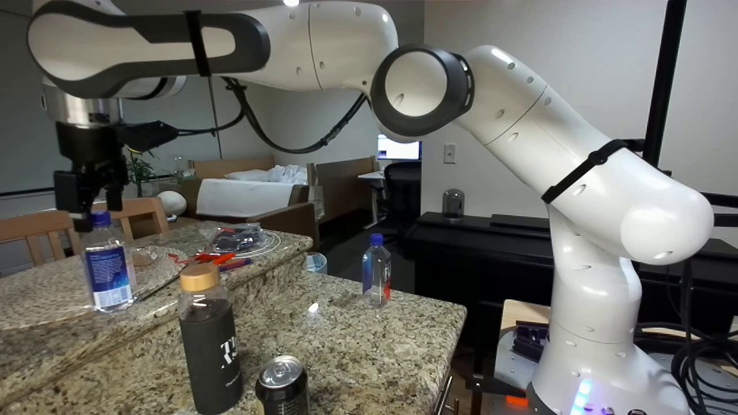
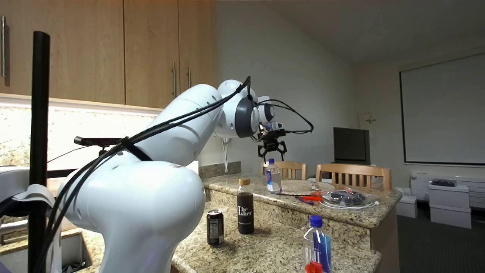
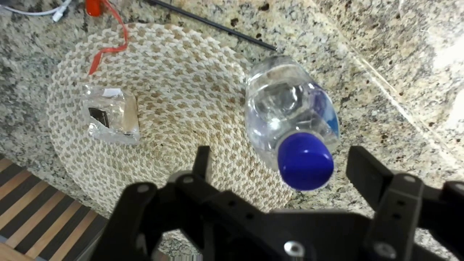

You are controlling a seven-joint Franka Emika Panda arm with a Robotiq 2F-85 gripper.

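On the raised counter stands a clear water bottle (image 1: 108,270) with a blue cap and blue label, at the edge of the round woven mat (image 3: 174,82). My gripper is open above it, one finger on either side of the blue cap in the wrist view, with gaps showing at both sides. In exterior view 2 the gripper (image 2: 271,157) hangs just over the bottle (image 2: 273,177). Nothing is held. The bottle's lower side is partly hidden by its own neck from above.
A dark bottle with a wooden lid (image 1: 209,346), a black can (image 1: 282,387) and a second blue-capped bottle (image 1: 376,273) stand on the lower counter. A clear packet (image 3: 112,115) lies on the mat. Bagged cables (image 2: 348,198) lie on the raised counter.
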